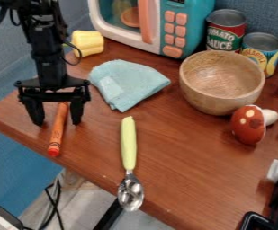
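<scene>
My black gripper (57, 113) hangs at the left edge of the wooden table, its two fingers spread wide over an orange crayon (57, 130) lying lengthwise toward the front edge. To the right of it is a folded light-blue cloth (128, 83), and in the middle front a spoon with a pale yellow handle (129, 153) lies flat.
A wooden bowl (221, 83), two cans (225, 31), a toy microwave (153, 22) and a yellow object (88, 43) occupy the back. A red mushroom-like toy (248, 126) and black items (268, 211) line the right. The centre-right tabletop is clear.
</scene>
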